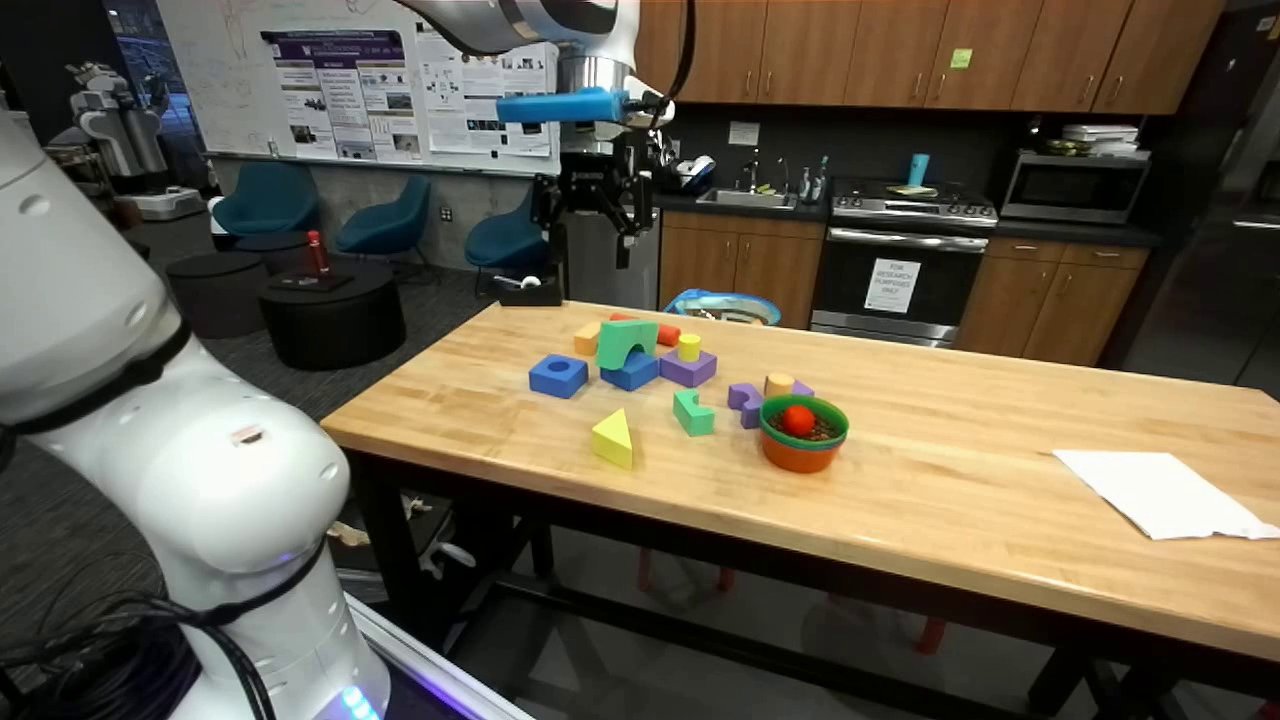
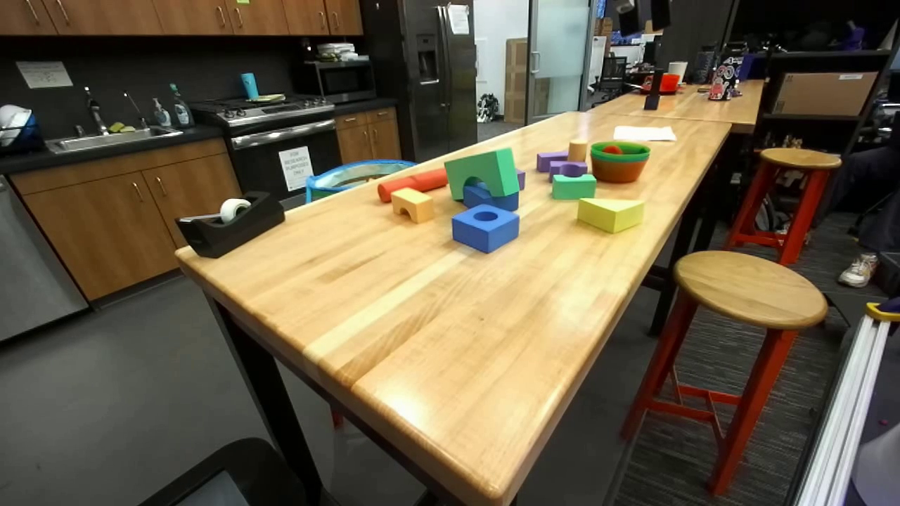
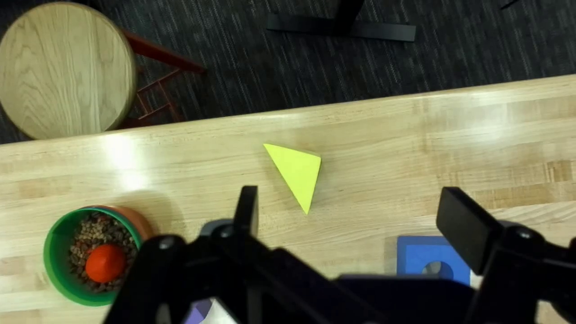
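Note:
My gripper (image 1: 588, 228) hangs high above the table (image 1: 984, 444), its fingers wide open and empty. Seen from the wrist, a yellow triangular block (image 3: 298, 173) lies beyond the fingers, and a blue block with a round hole (image 3: 426, 257) is partly covered by the right finger. A green arch (image 2: 483, 173) leans tilted over another blue block. Nearby are an orange arch (image 2: 413, 205), a red cylinder (image 2: 413, 183), a small green block (image 2: 574, 186) and several purple blocks (image 1: 687, 368). The green-rimmed bowl (image 3: 56, 259) holds brown bits and a red round object (image 3: 105, 263).
A white sheet (image 1: 1161, 492) lies on the right of the table. The black tape dispenser (image 2: 232, 223) sits at a table corner. Stools (image 2: 749, 288) stand along one side. Wide bare wood stretches between the bowl and the sheet.

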